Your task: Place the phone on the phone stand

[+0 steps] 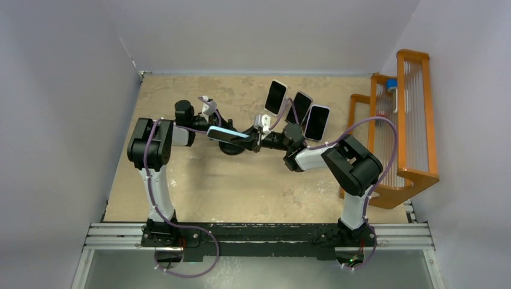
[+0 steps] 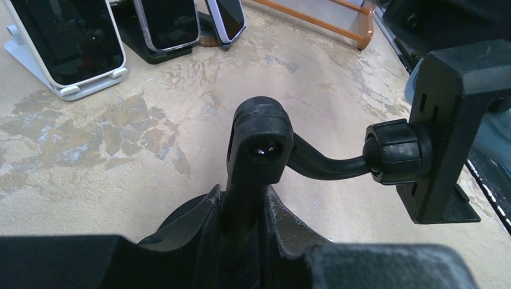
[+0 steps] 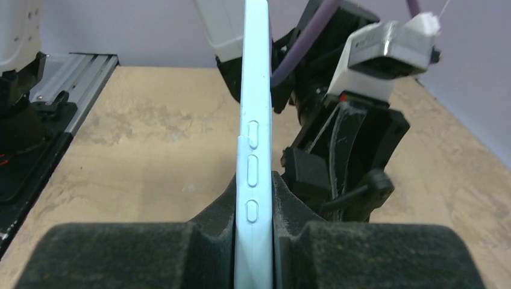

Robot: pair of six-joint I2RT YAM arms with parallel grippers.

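A black phone stand has a round base [image 1: 231,149], an upright post [image 2: 259,144] and a side arm ending in a black holder head [image 2: 446,132]. My left gripper has its fingers on both sides of the post, just below its knobbed top. The phone [image 1: 223,134], with a dark face and light blue edge, is held at one end by my right gripper [image 1: 246,140]. In the right wrist view the phone's blue edge [image 3: 254,120], with its buttons, stands upright between the fingers. From above, the phone overlaps the stand; whether they touch, I cannot tell.
Several other phones rest on stands at the back: a white one [image 1: 276,97], a middle one [image 1: 299,108] and a right one [image 1: 317,123]. A wooden rack [image 1: 416,120] fills the right side. The table's front middle [image 1: 253,192] is clear.
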